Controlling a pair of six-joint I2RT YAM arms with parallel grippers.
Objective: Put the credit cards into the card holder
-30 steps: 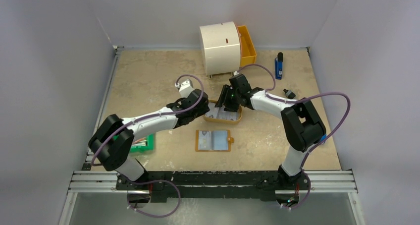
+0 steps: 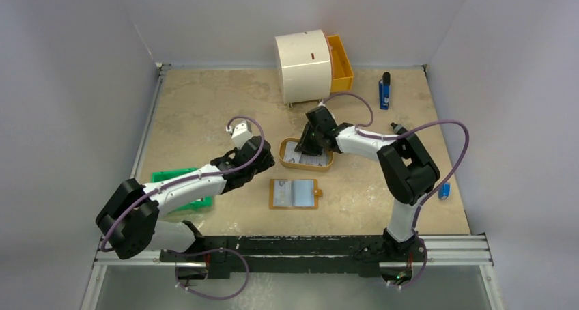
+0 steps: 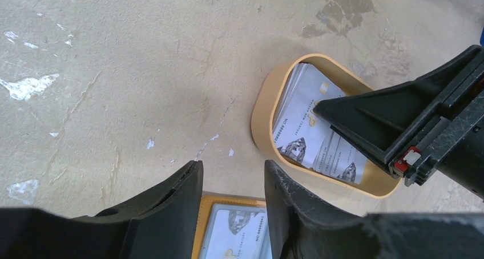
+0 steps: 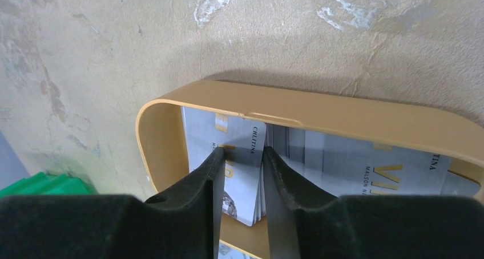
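Observation:
A tan oval bin [image 4: 354, 110] holds stacks of silver cards [image 4: 382, 168] printed with gold marks. My right gripper is down in it, part open, its fingertips at the top card [image 4: 240, 179] of the end stack; whether they touch it is unclear. My left gripper stands part open to the left of the bin, nothing between its fingers. Below it lies the card holder [image 2: 317, 194], a wooden-edged board with two pockets, a card showing in the left one.
A green tray [image 2: 171, 175] lies at the left. A white drum [image 2: 302, 67] and orange bin [image 2: 341, 57] stand at the back. Blue tools [image 2: 384, 91] lie on the right. The table's back left is clear.
Since a second ago my left arm has pulled back left, away from the bin. My right gripper has shifted slightly left and lower into the bin.

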